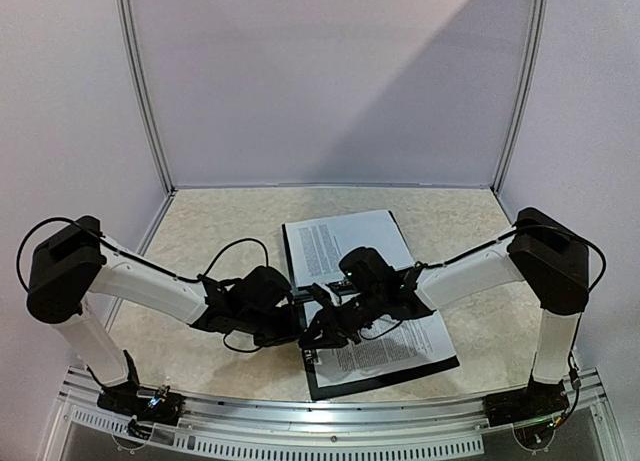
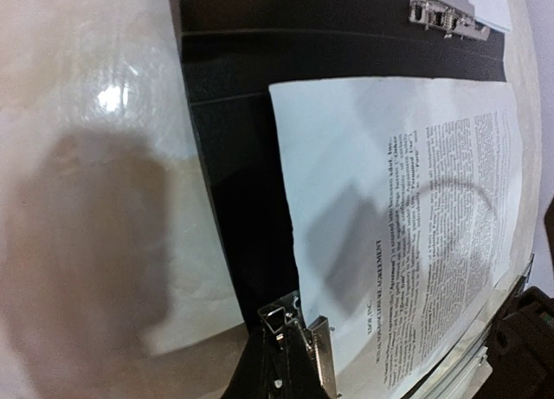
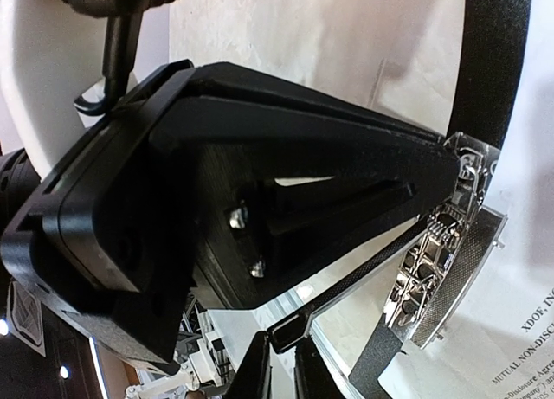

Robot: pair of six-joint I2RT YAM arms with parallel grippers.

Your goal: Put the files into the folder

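Observation:
The black folder (image 1: 325,392) lies spread on the table, with a printed sheet (image 1: 400,346) on its near half and another sheet (image 1: 345,243) on its far half. At the near half's left edge, my left gripper is shut on the metal clip (image 2: 322,347). A long lever (image 3: 363,273) swings out from that clip, away from the sheet. Its free end is at the fingertips of my right gripper, which stands part open; whether both fingers touch the lever cannot be made out. The near sheet's edge lies beside the clip.
A second metal clip (image 2: 448,18) sits on the folder's far half. Both arms cross close together over the folder's left side. Bare table (image 1: 185,251) lies to the left, and the metal rail (image 1: 330,411) runs along the front.

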